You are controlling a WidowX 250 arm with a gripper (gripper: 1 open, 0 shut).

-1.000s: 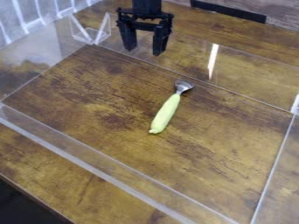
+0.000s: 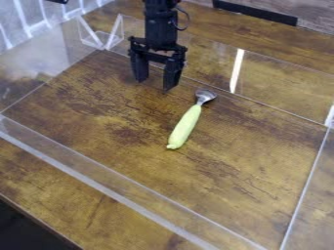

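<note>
My black gripper (image 2: 156,70) hangs over the back left part of the wooden board, its two fingers spread apart and pointing down with nothing visible between them. In front of it and to the right lies a pale yellow-green elongated object (image 2: 186,125), like a corn cob or zucchini, lying diagonally. A small silver metal piece (image 2: 204,96) sits at its upper end.
Clear low walls (image 2: 300,117) enclose the wooden work area (image 2: 117,137). A white bracket-like piece (image 2: 102,35) stands at the back left. The floor of the enclosure around the green object is bare.
My gripper has moved down and forward from the back of the area, toward the green object. That object has not moved.
</note>
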